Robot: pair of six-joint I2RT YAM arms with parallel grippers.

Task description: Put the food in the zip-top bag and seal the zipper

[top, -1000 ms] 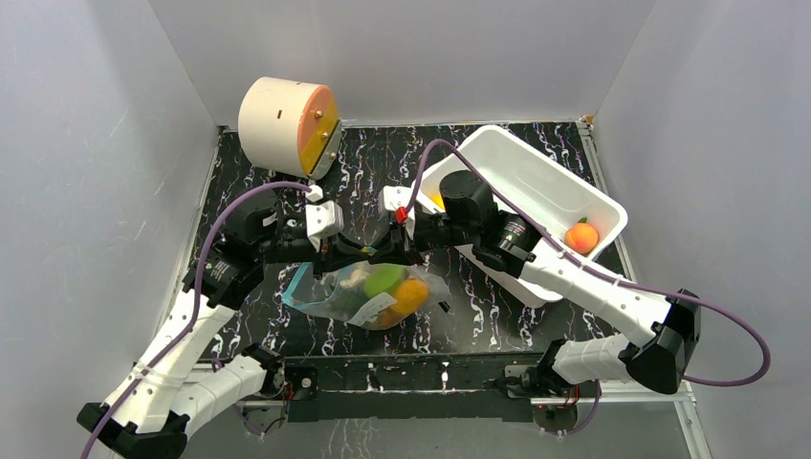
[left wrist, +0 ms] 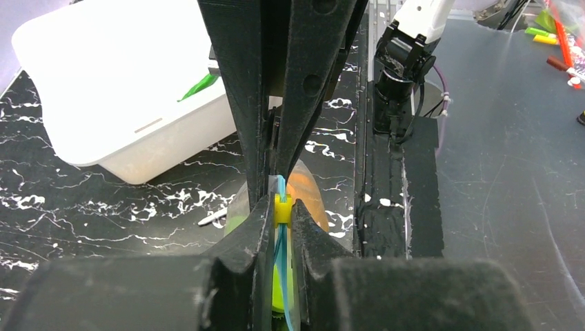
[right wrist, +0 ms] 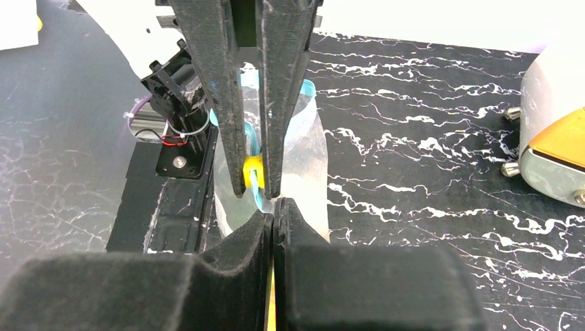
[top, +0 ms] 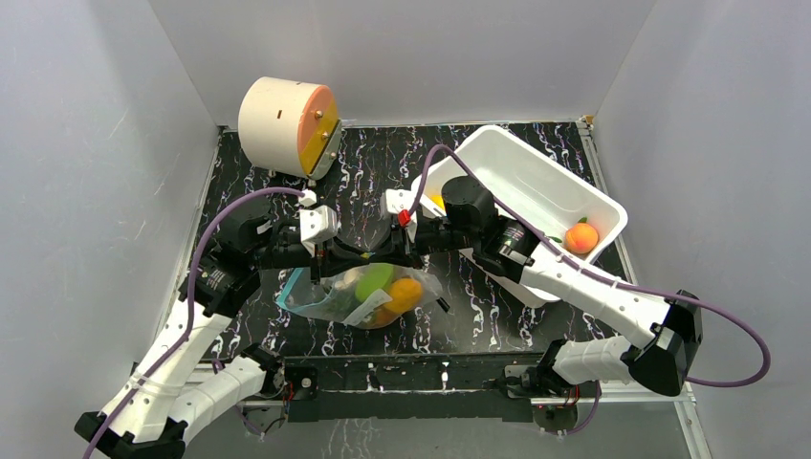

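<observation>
The clear zip top bag point(top: 337, 300) lies near the table's front, with green and orange food point(top: 376, 278) showing inside. Its blue zip strip point(left wrist: 281, 252) passes through a small yellow slider point(right wrist: 253, 172). The left gripper has its fingertips on both sides of the slider; whether they press on it is unclear. Facing it, my right gripper is shut, its fingertips close beside the slider. The zip strip runs up to those tips; whether its film is pinched between them is hard to see.
A white bin point(top: 516, 158) stands at the back right with an orange fruit point(top: 580, 238) in it. A cream and orange cylinder point(top: 287, 127) sits at the back left. The two grippers nearly touch. Bare table point(top: 373, 153) lies behind them.
Over the last second the left arm has shifted slightly left, and the bag has moved slightly left too. The right arm has barely moved.
</observation>
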